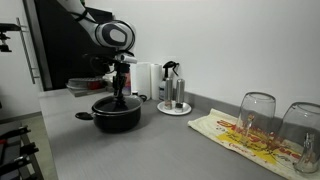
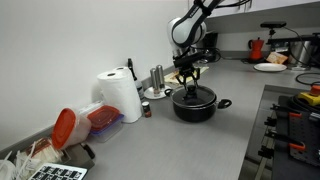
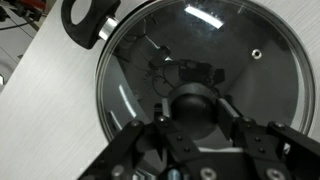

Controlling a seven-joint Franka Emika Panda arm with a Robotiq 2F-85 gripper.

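A black pot [image 1: 118, 121] stands on the grey counter, its glass lid [image 3: 245, 75] lying on top. In the wrist view the lid's round black knob [image 3: 193, 104] sits between the fingers of my gripper, which is shut on it. From the second exterior view, the gripper [image 2: 190, 88] reaches down to the top of the pot [image 2: 194, 108]. The fingers hide part of the knob and the near side of the lid.
Behind the pot, a plate [image 1: 174, 109] carries bottles and shakers. Two upturned glass jars [image 1: 256, 112] rest on a patterned cloth [image 1: 222, 127] at the right. Red-lidded plastic containers and paper towel rolls [image 2: 118, 92] stand by the wall. The front counter is clear.
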